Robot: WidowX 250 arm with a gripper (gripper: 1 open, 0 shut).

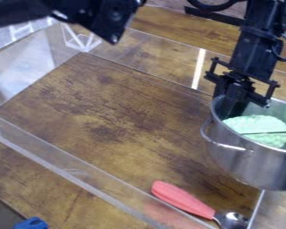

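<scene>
My black gripper (232, 97) is shut at the far-left rim of a steel pot (248, 159) at the right edge of the view. Inside the pot lies a pale green textured object (256, 124) with a thin bar across it. The pot is partly out of frame.
A spoon with a red handle (181, 199) lies at the bottom right. The wooden floor (104, 121) inside clear low walls is bare in the middle and left. A small blue object (31, 223) sits at the bottom left corner.
</scene>
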